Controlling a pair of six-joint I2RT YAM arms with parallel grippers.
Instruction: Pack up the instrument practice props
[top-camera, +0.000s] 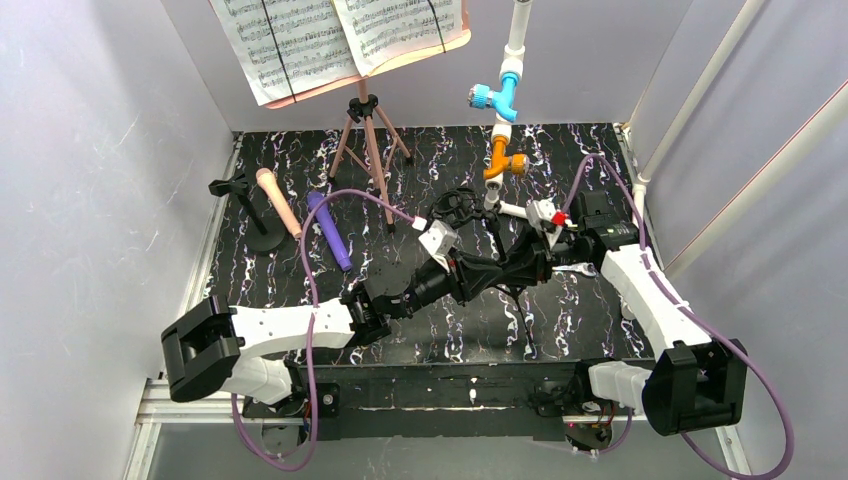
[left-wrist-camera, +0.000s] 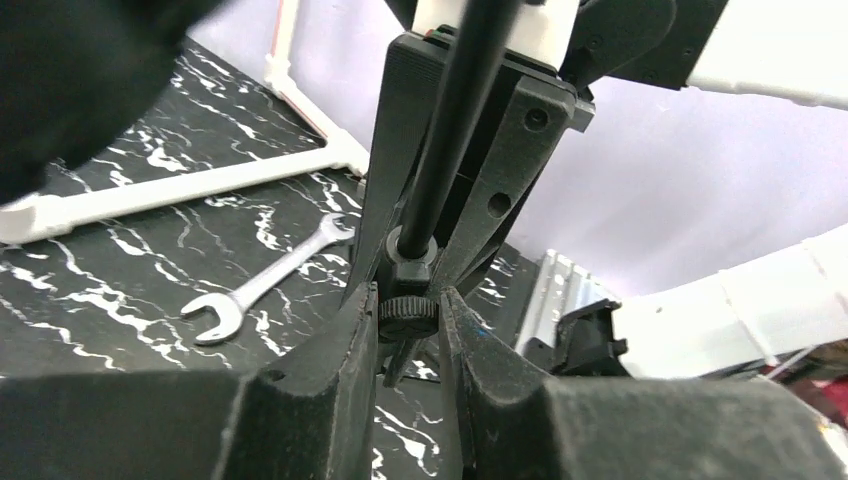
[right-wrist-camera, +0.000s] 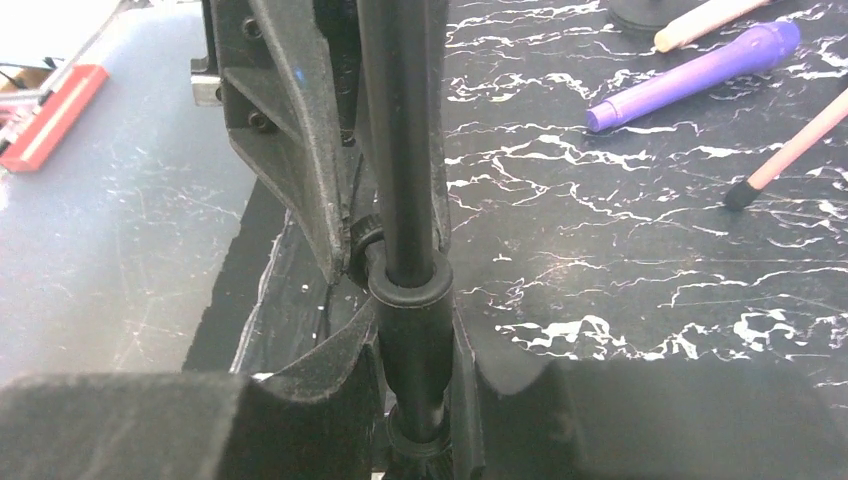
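Note:
A black stand (top-camera: 518, 320) stands near the front centre, with a black shock-mount ring (top-camera: 452, 208) at its top. My right gripper is shut on the stand's black pole (right-wrist-camera: 405, 140) at a collar. My left gripper has its fingertips either side of a knurled knob (left-wrist-camera: 408, 312) on the stand; whether it grips tightly is unclear. In the top view both grippers meet at the centre and hide the joint. A purple microphone (top-camera: 330, 232) and a peach one (top-camera: 278, 200) lie on the left.
A black holder (top-camera: 262, 230) stands at the left. The music stand (top-camera: 365, 130) is at the back, white piping with blue (top-camera: 500, 100) and orange (top-camera: 500, 150) valves at the back right. A wrench (left-wrist-camera: 270, 280) lies on the marble board.

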